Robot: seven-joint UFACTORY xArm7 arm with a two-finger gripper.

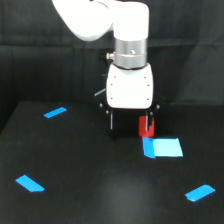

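Note:
My white gripper hangs over the dark table with its fingers wide apart, open, and dark background shows between them, along with part of a red object by the right finger. A small red object stands behind the right finger, partly showing in the gap. That dark finger crosses in front of its upper part, and I cannot tell whether they touch. Just below the red object lie a blue strip and a pale blue square, side by side.
Blue tape pieces mark the table at the back left, front left and front right. A dark curtain hangs behind. The front middle of the table is bare.

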